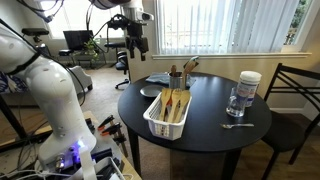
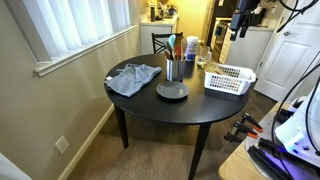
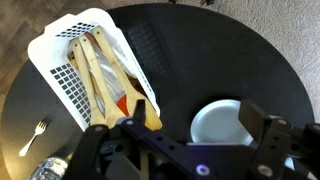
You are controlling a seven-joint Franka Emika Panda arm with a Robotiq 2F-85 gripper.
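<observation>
My gripper (image 1: 140, 45) hangs in the air above the left side of the round black table, well clear of everything on it. From the wrist, the two dark fingers stand wide apart with nothing between them. A white slatted basket (image 1: 168, 130) holds several wooden utensils (image 3: 95, 75), and something red shows among them. Beside it lies a dark round plate (image 2: 172, 90), which looks pale from above. A metal canister (image 2: 176, 70) stands behind, filled with upright utensils.
A clear pitcher (image 1: 237, 103), a tall white-and-blue container (image 1: 249, 82) and a fork (image 1: 237, 125) occupy the table's right side. Blue-grey cloth (image 2: 133, 79) lies near the window. A chair (image 1: 295, 110) stands close to the right edge. Mid-table is mostly bare.
</observation>
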